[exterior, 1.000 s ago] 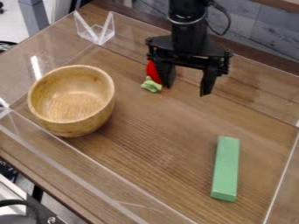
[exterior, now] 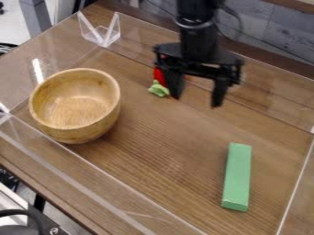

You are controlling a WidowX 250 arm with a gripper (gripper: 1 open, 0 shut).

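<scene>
My gripper [exterior: 196, 92] stands open over the upper middle of the table, its black fingers spread wide and pointing down. Just left of it, partly behind the arm, are a red object [exterior: 160, 73] and a small green item [exterior: 159, 89]. A green bar [exterior: 237, 175] lies at the lower right.
A wooden bowl [exterior: 73, 104] sits at the left. A clear V-shaped plastic piece [exterior: 101, 30] stands at the upper left. The middle and front of the table [exterior: 153, 174] are clear, as is the far right. The table's edge shows at the lower left.
The objects on the table have not visibly moved.
</scene>
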